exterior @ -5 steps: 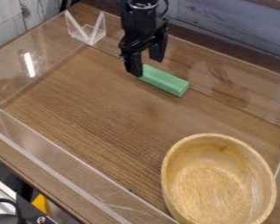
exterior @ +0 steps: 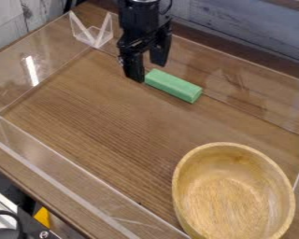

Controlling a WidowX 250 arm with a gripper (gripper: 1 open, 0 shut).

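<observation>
A green rectangular block point(exterior: 174, 87) lies on the wooden table, tilted diagonally, just right of my gripper point(exterior: 147, 63). The black gripper hangs at the top centre above the table, open, its fingers near the block's upper left end. Whether it touches the block I cannot tell.
A large tan bowl point(exterior: 234, 201) stands at the lower right. A clear plastic object point(exterior: 93, 30) is at the upper left. The middle and left of the table point(exterior: 90, 121) are mostly free, with walls along the back.
The gripper has shifted very slightly to the left. The block stays where it was.
</observation>
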